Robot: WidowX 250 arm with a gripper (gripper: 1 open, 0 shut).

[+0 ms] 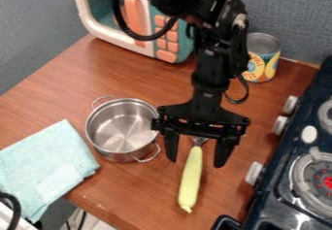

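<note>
My gripper (pixel 196 148) hangs from the black arm over the wooden table, its two fingers spread apart. Below it a pale yellow-green corn-shaped object (pixel 189 180) lies lengthwise, its upper end between or just under the fingers; whether they touch it I cannot tell. A steel pot (pixel 119 127) with wire handles stands left of the gripper.
A stove (pixel 298 161) with white knobs fills the right side. A can (pixel 259 64) and a toy microwave (pixel 97 16) stand at the back. A light blue cloth (pixel 39 166) lies at the left. The table's middle left is clear.
</note>
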